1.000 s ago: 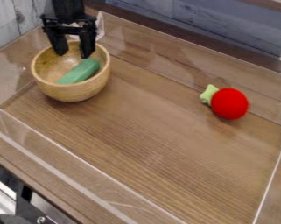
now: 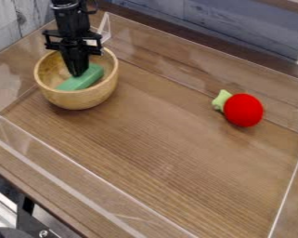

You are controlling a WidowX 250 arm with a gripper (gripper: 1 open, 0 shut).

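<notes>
A round wooden bowl [image 2: 77,99] stands at the upper left, holding a green oblong object [image 2: 79,84]. My black gripper [image 2: 71,52] is over the bowl's back part, above the green object's far end, and appears shut. Whether anything is between its fingers cannot be made out at this size.
A red round object [image 2: 244,111] with a pale green top lies on the right of the wooden table [image 2: 176,177]. The middle and front of the table are clear. A wall edge runs along the back.
The two dark fingers, higher and more spread about a second ago, are now lower and closer together over the back of the bowl. The green object has shifted slightly.
</notes>
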